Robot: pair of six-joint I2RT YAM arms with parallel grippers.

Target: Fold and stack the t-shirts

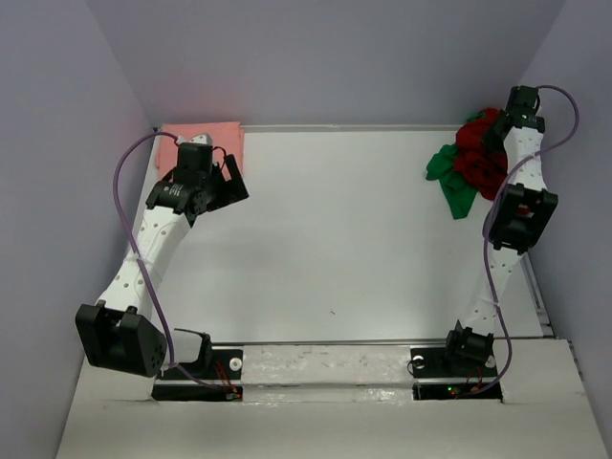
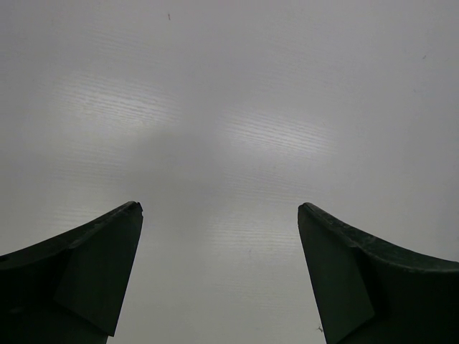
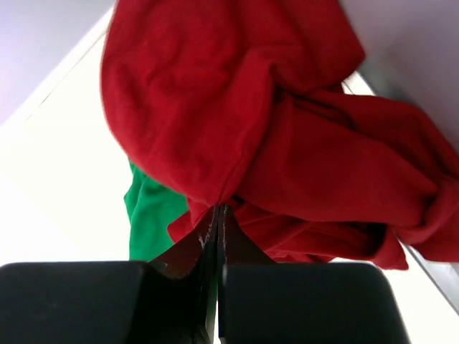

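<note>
A crumpled pile of red T-shirts [image 1: 478,167] [image 3: 215,86] lies with a green shirt [image 1: 454,191] [image 3: 150,215] in the back right corner. My right gripper is over the red cloth there, shut, its tips against a red fold; whether any cloth is between them is unclear. My left gripper stands open over bare table, nothing between its fingers. At the back left a pink folded shirt [image 1: 201,131] lies flat, partly hidden by the left arm.
The middle of the white table [image 1: 325,239] is clear. Grey walls border it at the back and sides, close beside the red pile on the right.
</note>
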